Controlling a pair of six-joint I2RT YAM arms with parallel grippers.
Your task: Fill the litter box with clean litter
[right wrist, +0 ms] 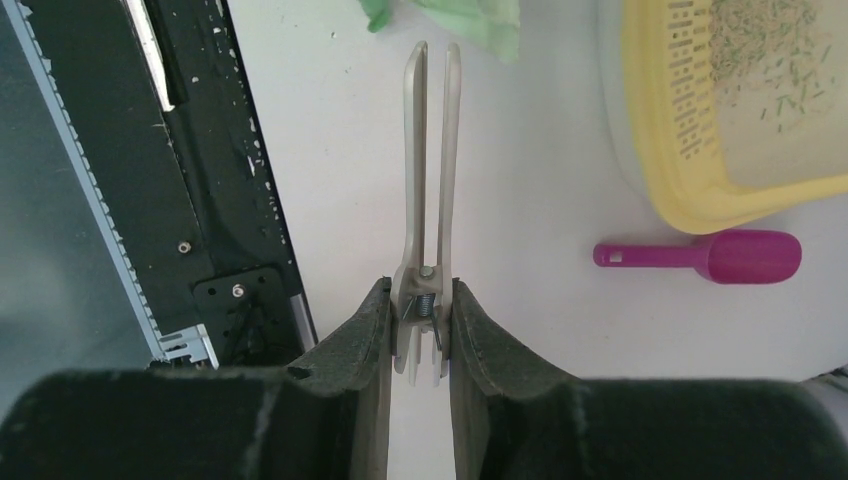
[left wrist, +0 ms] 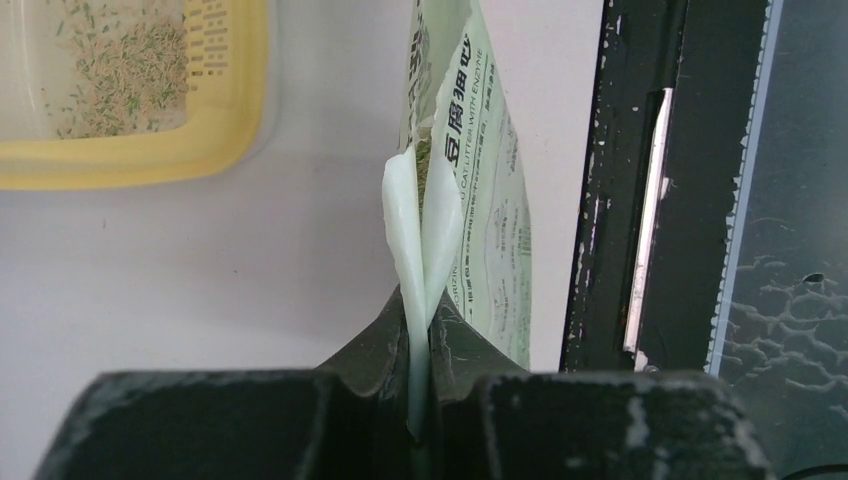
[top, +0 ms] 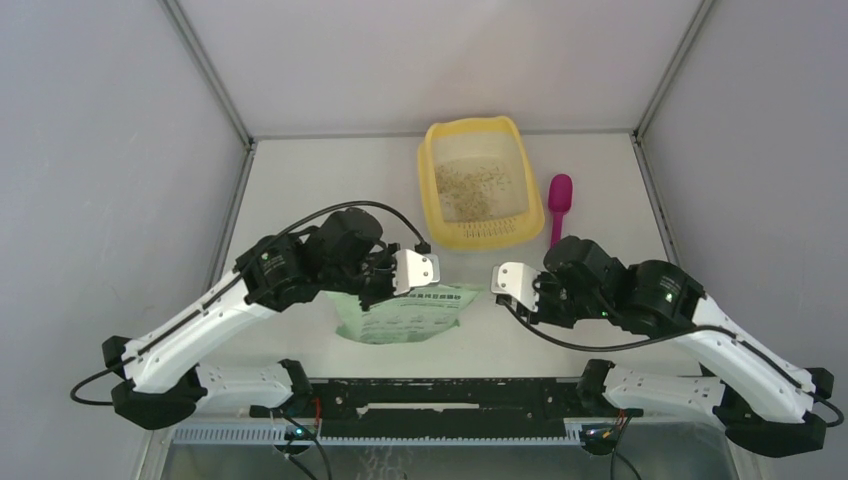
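A yellow litter box (top: 437,203) stands at the back of the table, with a thin scatter of litter on its floor. The pale green litter bag (top: 405,318) lies in front of it, its printed side showing. In the left wrist view, my left gripper is shut on the bag (left wrist: 505,230) by a pinched fold; some litter shows inside the bag's mouth. My right gripper is shut on a metal clip (right wrist: 447,150), whose two long prongs point away from the fingers. The clip's prongs are apart from the bag (right wrist: 490,22).
A magenta scoop (top: 560,195) lies to the right of the litter box. Bare table is visible left of the box. A black rail (top: 520,400) runs along the front edge.
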